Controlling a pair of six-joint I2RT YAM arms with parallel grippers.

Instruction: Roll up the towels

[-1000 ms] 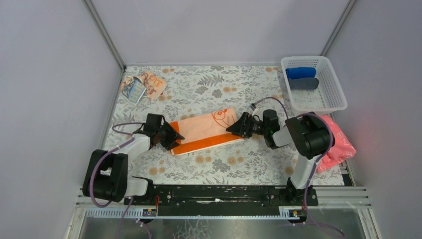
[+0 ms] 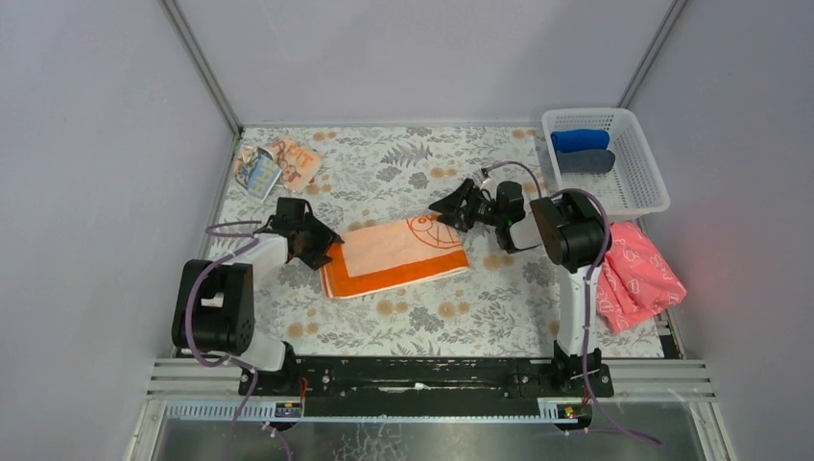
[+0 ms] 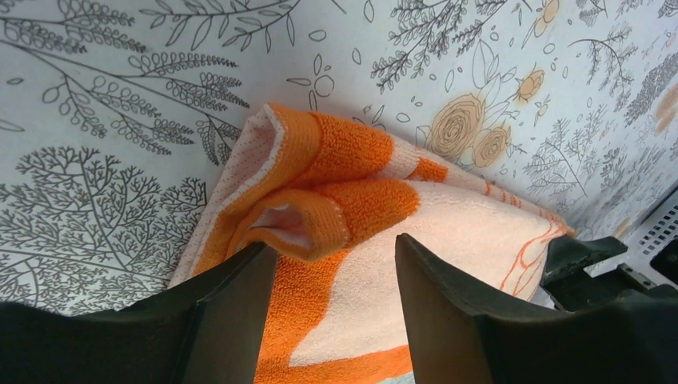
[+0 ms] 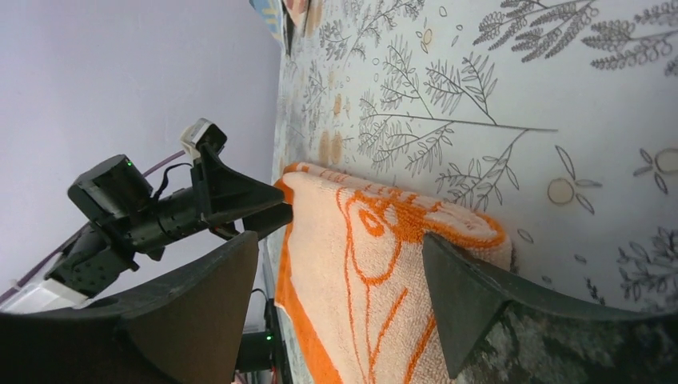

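Note:
An orange and pale peach towel (image 2: 394, 259) lies folded lengthwise across the middle of the table, its back edge slightly curled up, as the left wrist view shows near its orange end (image 3: 320, 208). My left gripper (image 2: 329, 248) is at the towel's left end, fingers apart over that curled corner (image 3: 336, 272). My right gripper (image 2: 443, 213) is open at the back right corner of the towel, its fingers either side of the raised edge with the orange line drawing (image 4: 376, 232).
A white basket (image 2: 634, 173) at the back right holds blue and grey rolls. A pink cloth (image 2: 638, 274) lies at the right edge, two small printed cloths (image 2: 293, 163) at the back left. The table's back middle is clear.
Both grippers have moved from the towel's front part toward its back edge, the right one further back. The right arm has also shifted a little left.

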